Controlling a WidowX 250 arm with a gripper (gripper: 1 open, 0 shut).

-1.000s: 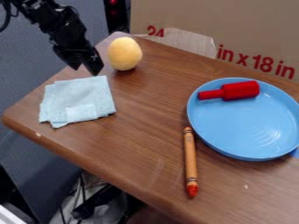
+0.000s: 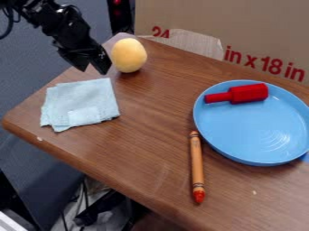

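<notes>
My black gripper (image 2: 92, 63) hangs at the upper left, over the table's edge just left of a yellow egg-shaped object (image 2: 129, 55) and above a folded pale blue cloth (image 2: 79, 104); whether its fingers are open or shut is unclear. A blue plate (image 2: 251, 135) sits at the right with a red rolling-pin-like object (image 2: 245, 93) lying on it. An orange crayon (image 2: 197, 167) lies left of the plate.
The wooden table (image 2: 145, 153) is clear in its middle and front. A cardboard box (image 2: 229, 36) stands behind it at the back right, with a clear plastic piece (image 2: 193, 41) near it.
My gripper has shifted very slightly over the last second. The objects on the table have not moved.
</notes>
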